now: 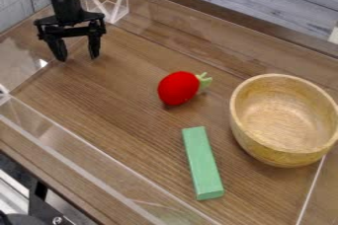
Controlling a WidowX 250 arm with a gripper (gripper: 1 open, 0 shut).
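A black gripper hangs at the upper left of the camera view, its two fingers pointing down and spread apart, with nothing visible between them. A red vegetable with a green top lies in the middle of the wooden table. A tan bowl sits at the right. A green bar lies below the middle, toward the bottom right.
The left and middle of the table are clear apart from the red vegetable. A pale, partly transparent edge shows at the upper left near the arm. The table ends at the top right and lower left.
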